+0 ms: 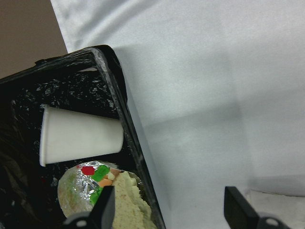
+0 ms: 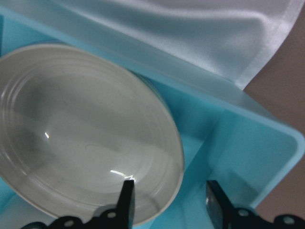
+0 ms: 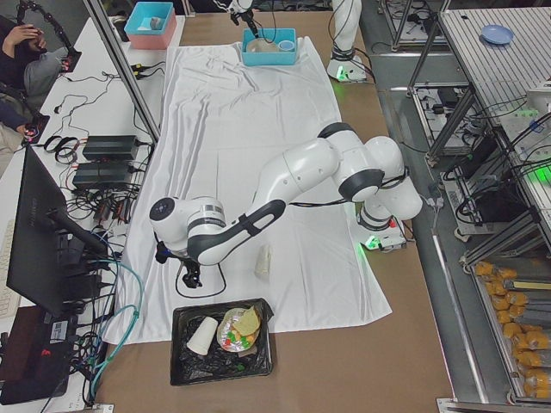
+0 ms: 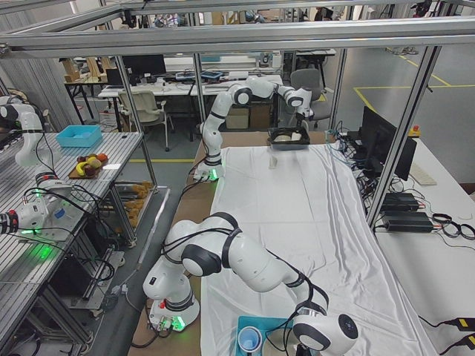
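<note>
In a black tray (image 3: 181, 361), a white cup (image 3: 203, 336) lies on its side beside a foil dish with mixed food (image 3: 238, 329). My left gripper is open and empty above the tray's edge and the white cloth (image 1: 214, 86). At the far end, a blue bin (image 2: 238, 157) holds a pale oval bowl (image 2: 86, 124). My right gripper is open over the bowl's rim and the bin, with nothing visibly between its fingers.
A small pale flat item (image 3: 263, 261) lies on the cloth by the tray. The middle of the cloth is clear. A monitor (image 3: 39, 241) and cables border the left side, metal frames the right.
</note>
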